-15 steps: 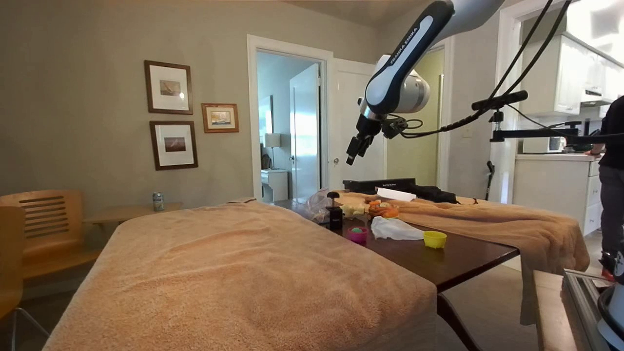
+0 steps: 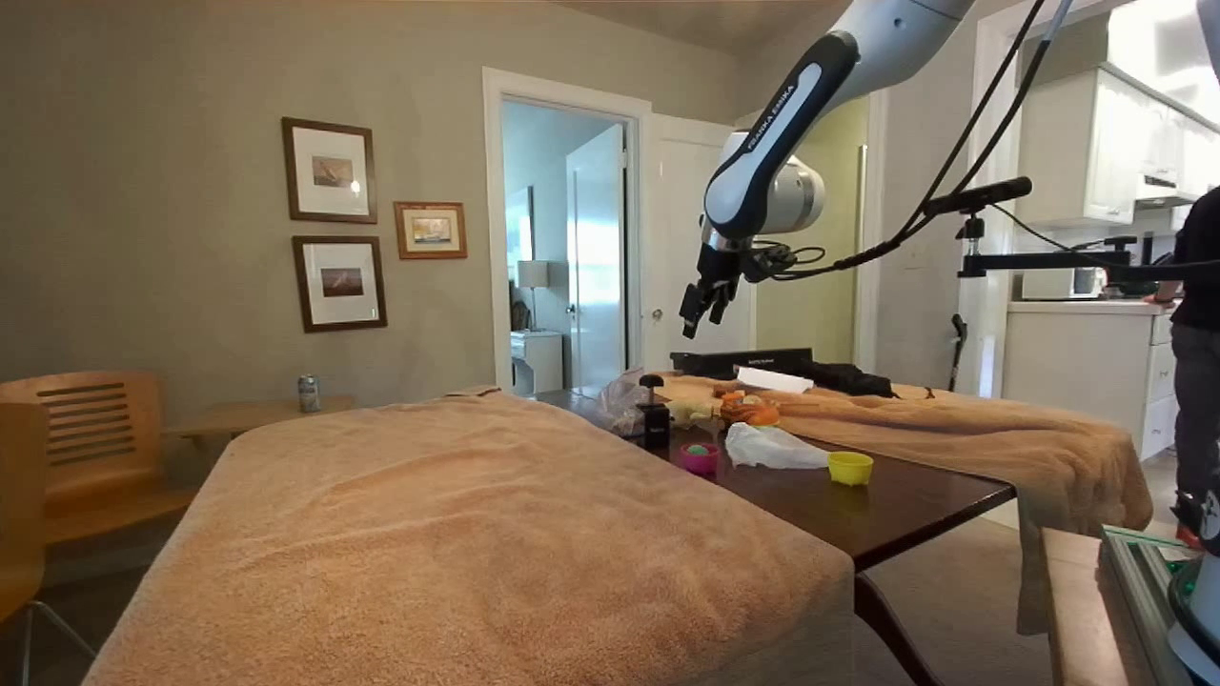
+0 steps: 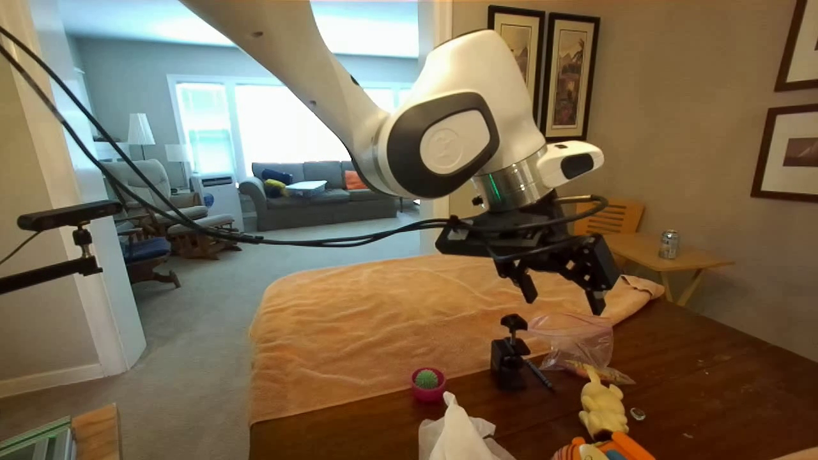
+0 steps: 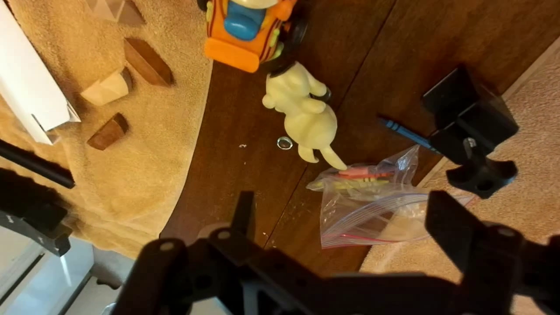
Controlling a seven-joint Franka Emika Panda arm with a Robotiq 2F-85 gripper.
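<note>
My gripper is open and empty, held above the dark wooden table [image 3: 682,391]. Below it in the wrist view lies a clear zip bag [image 4: 362,215] with red and yellow pieces inside. A pale yellow animal figure [image 4: 312,123] rests on bare wood just beyond the bag. Past that figure sits an orange toy vehicle [image 4: 231,52] with a blue part, cut off by the frame's top. In the second exterior view the gripper [image 3: 562,300] hangs over the bag [image 3: 575,345], clear of it, with its fingers spread apart.
A black clamp [image 3: 507,360] stands at the table edge, a blue crayon [image 4: 407,134] beside it. A pink cup [image 3: 427,384] holds a green spiky ball. White plastic [image 2: 772,448] and a yellow cup [image 2: 849,468] occupy the near table. Wooden blocks [image 4: 147,62] lie on the towel.
In exterior view 1 the arm has shifted slightly left, and the gripper hangs a little lower and is turned differently. The objects on the table look unmoved.
</note>
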